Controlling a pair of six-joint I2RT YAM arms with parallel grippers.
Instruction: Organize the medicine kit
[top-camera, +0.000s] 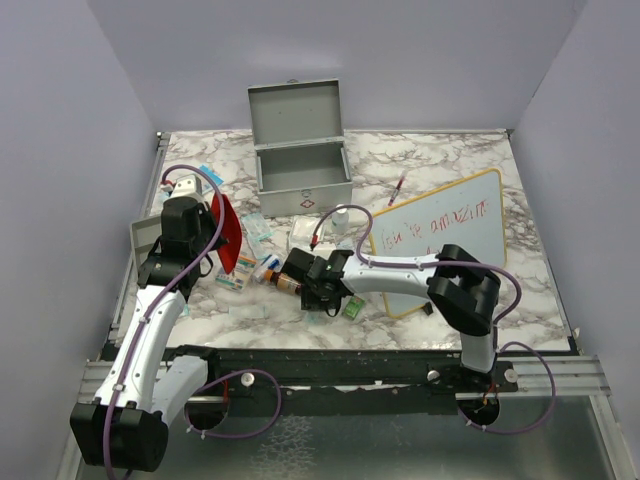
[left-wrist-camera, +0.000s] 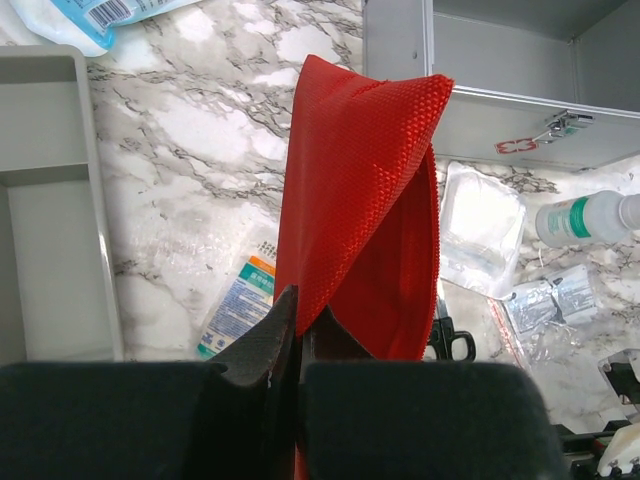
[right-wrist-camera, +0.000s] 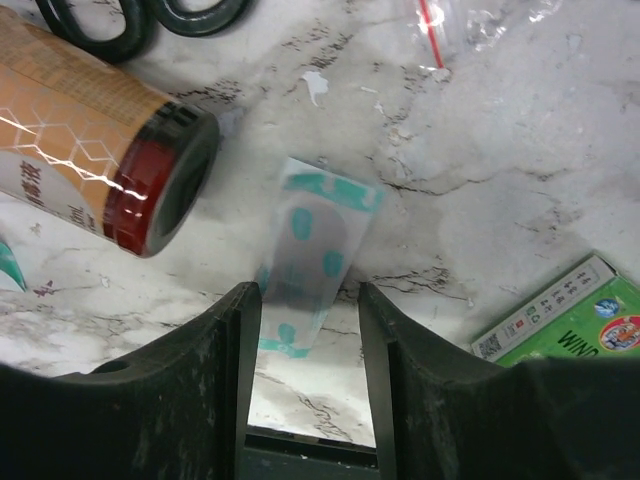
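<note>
My left gripper is shut on a red zip pouch (left-wrist-camera: 355, 200), held up at the left of the table. My right gripper hovers low, fingers apart on either side of a small white-and-teal packet (right-wrist-camera: 312, 232) lying on the marble; whether it touches is unclear. Next to it lie an amber-labelled bottle (right-wrist-camera: 95, 145) and a green box (right-wrist-camera: 570, 320). The open grey metal kit (top-camera: 304, 197) stands at the back centre. A white bottle (left-wrist-camera: 585, 220), a clear case (left-wrist-camera: 478, 225) and black-handled scissors (left-wrist-camera: 450, 340) lie between.
A grey tray (left-wrist-camera: 50, 280) is at the left. A whiteboard (top-camera: 440, 230) takes up the right side, with a pen (top-camera: 397, 190) behind it. Small bags and packets are scattered over the middle; the back right is fairly clear.
</note>
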